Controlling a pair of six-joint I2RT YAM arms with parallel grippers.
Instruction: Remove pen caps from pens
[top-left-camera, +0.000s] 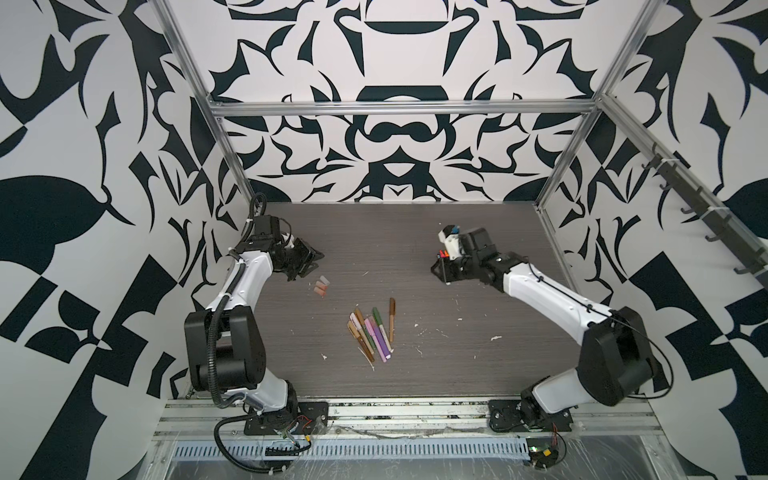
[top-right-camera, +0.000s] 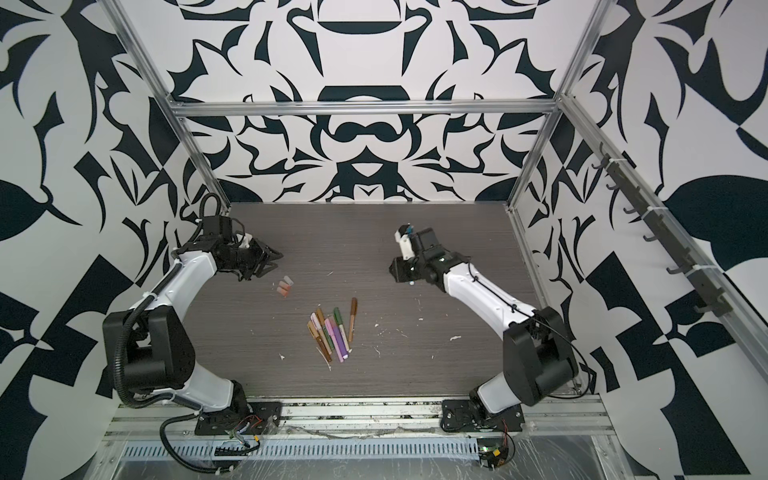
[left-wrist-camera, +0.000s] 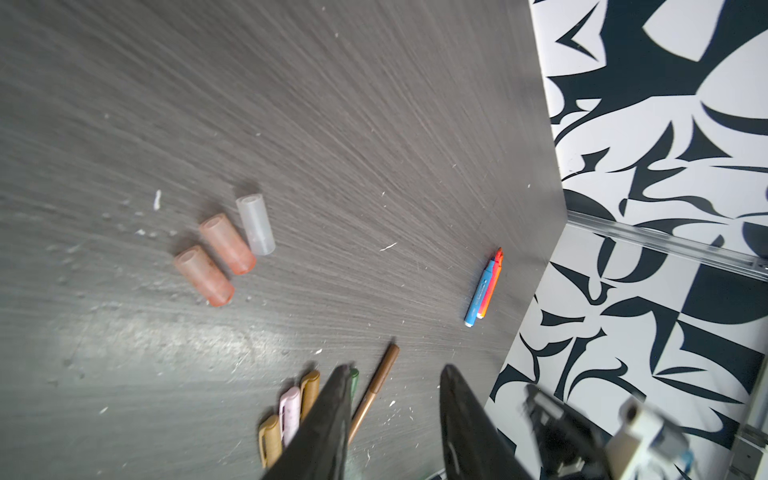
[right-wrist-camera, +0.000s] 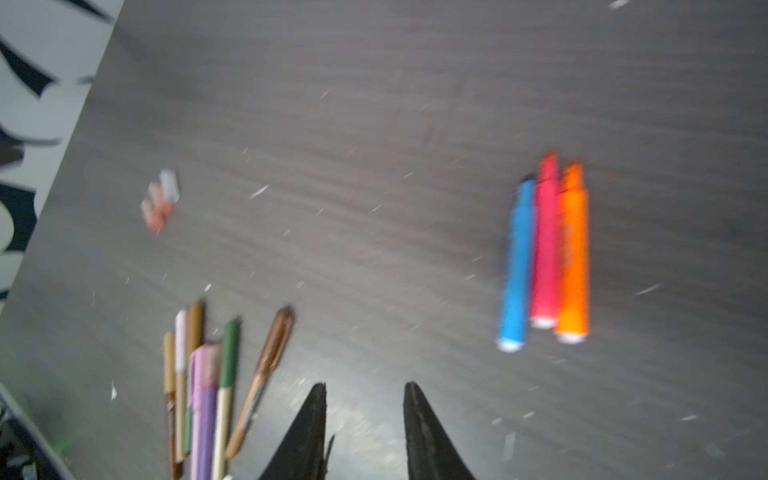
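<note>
My left gripper hangs over the left of the table, fingers apart and empty, beside loose caps (left-wrist-camera: 204, 276): two pinkish, one clear. My right gripper, also open and empty, is above the right side, over blue (right-wrist-camera: 517, 264), pink (right-wrist-camera: 545, 240) and orange (right-wrist-camera: 573, 248) markers lying side by side; from the top views it mostly hides them. A bundle of brown, pink, purple and green pens (top-left-camera: 376, 336) lies near the front middle, with a brown pen (top-left-camera: 392, 320) just right of it. The right wrist view is blurred.
The dark table (top-left-camera: 400, 232) has clear room at the back and centre, with small scraps scattered about. Patterned walls with metal rails (top-left-camera: 400, 106) enclose it at the sides and back.
</note>
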